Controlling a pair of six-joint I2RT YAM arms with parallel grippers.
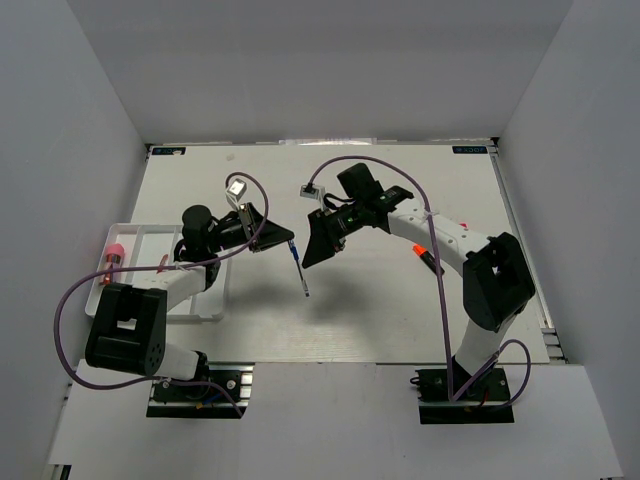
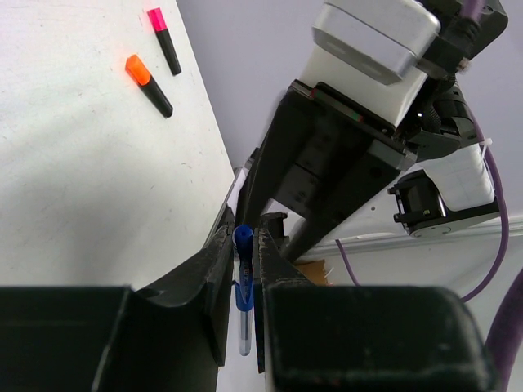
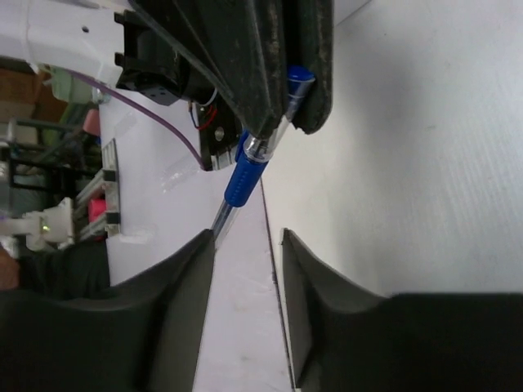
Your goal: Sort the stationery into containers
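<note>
A clear pen with blue grip and cap [image 1: 295, 255] is held up over the table, its free end slanting down toward the front. My left gripper [image 1: 290, 238] is shut on its blue-capped end, as the left wrist view confirms. Close to the pen's right side is my right gripper [image 1: 305, 263]. In the right wrist view a gap separates its fingers [image 3: 194, 265], and the pen's clear tip [image 3: 221, 224] reaches the left finger; whether they touch, I cannot tell. An orange-capped black marker [image 2: 149, 85] and a pink-capped one [image 2: 166, 41] lie on the table.
At the left stands a white compartmented tray [image 1: 222, 312], partly under the left arm, with a pink-and-red item [image 1: 114, 256] inside. The table's front middle [image 1: 330, 335] is bare. Both grippers are very close together, and purple cables loop over the arms.
</note>
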